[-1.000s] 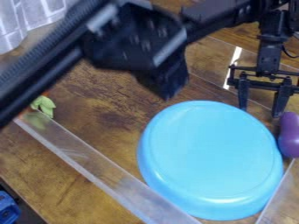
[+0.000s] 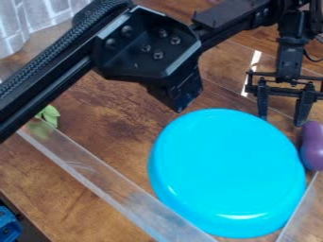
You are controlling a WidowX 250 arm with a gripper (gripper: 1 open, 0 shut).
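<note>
My black gripper (image 2: 281, 102) is at the upper right, low over the wooden table, its two fingers apart with no object seen between them. Just in front of it lies a purple eggplant-like object (image 2: 312, 146), partly cut off by the right edge. A large bright blue round lid or plate (image 2: 228, 175) fills the lower middle, left of the purple object. The dark arm crosses the upper left and middle.
A pale cloth with white lines hangs at the top left. A green leafy item (image 2: 48, 118) lies at the left edge, a blue object (image 2: 7, 225) at the lower left. Clear strips (image 2: 101, 184) edge the workspace. Bare wood lies left of the lid.
The arm's upper part has shifted slightly over the last second; the gripper stays at about the same spot. The objects have not visibly moved.
</note>
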